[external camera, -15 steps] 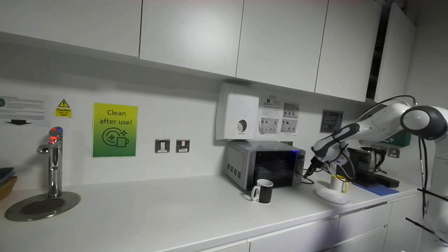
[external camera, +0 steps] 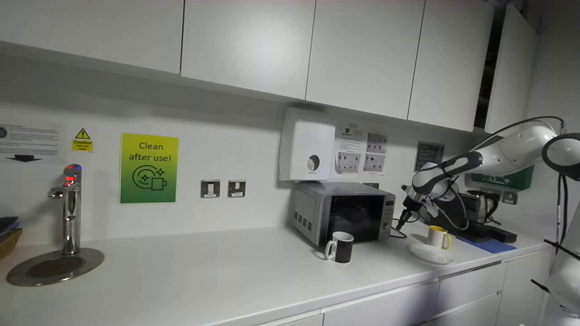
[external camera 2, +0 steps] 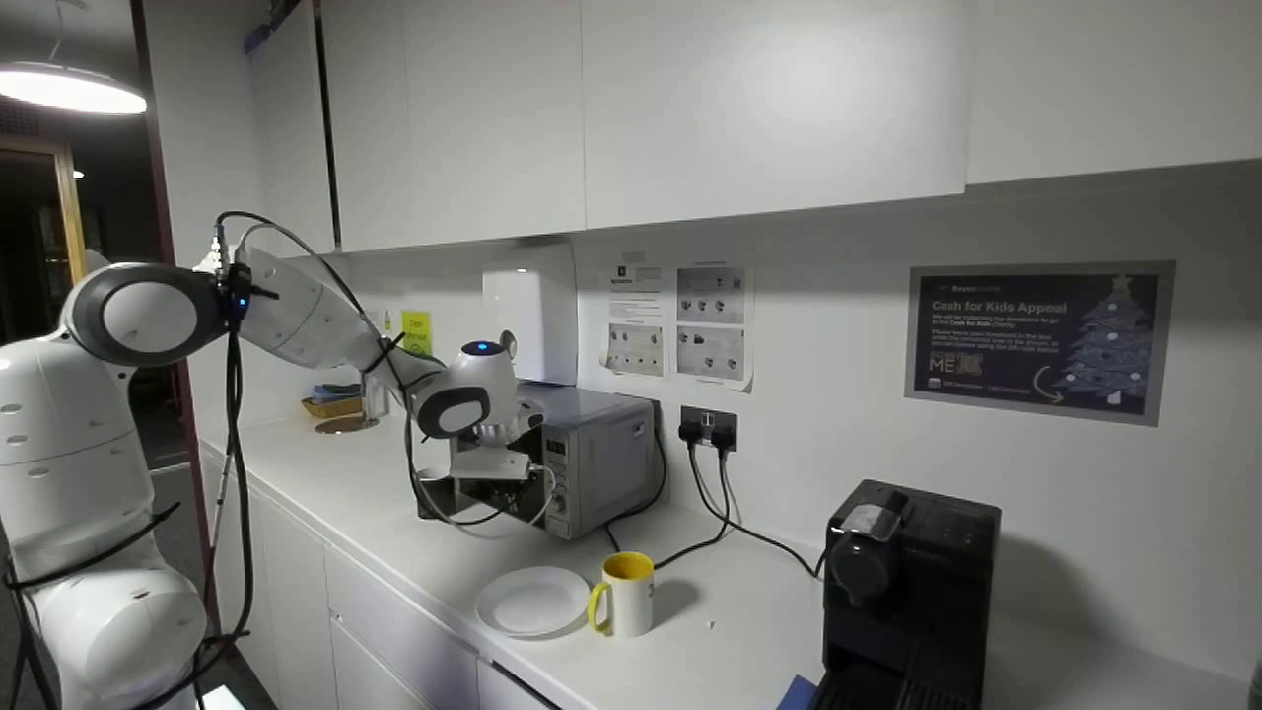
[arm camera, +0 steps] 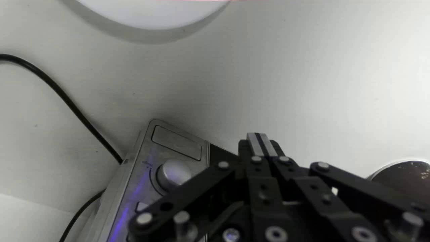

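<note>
My gripper (external camera: 400,225) points down beside the right front of the microwave (external camera: 359,214), close to its control panel. In the wrist view the two fingertips (arm camera: 254,143) of the gripper lie side by side, shut, with nothing visible between them. Left of them is the panel with its round knob (arm camera: 174,173) and, above it, a rectangular button (arm camera: 176,142). The gap between fingers and panel is hard to judge. The microwave door (external camera: 354,218) looks shut. In exterior view 2 my arm's hand (external camera 2: 491,461) hides the fingers and part of the microwave front.
A black-and-white mug (external camera: 342,248) stands before the microwave. A white plate (external camera 2: 532,600) and a yellow-lined mug (external camera 2: 627,592) sit to its right, near a black coffee machine (external camera 2: 911,592). Black cables (external camera 2: 716,521) run along the wall. Counter left of the microwave is clear.
The arm has shifted right in exterior view 1, its hand higher, and the fingertips have moved slightly right, away from the microwave. The mugs and plate have not moved.
</note>
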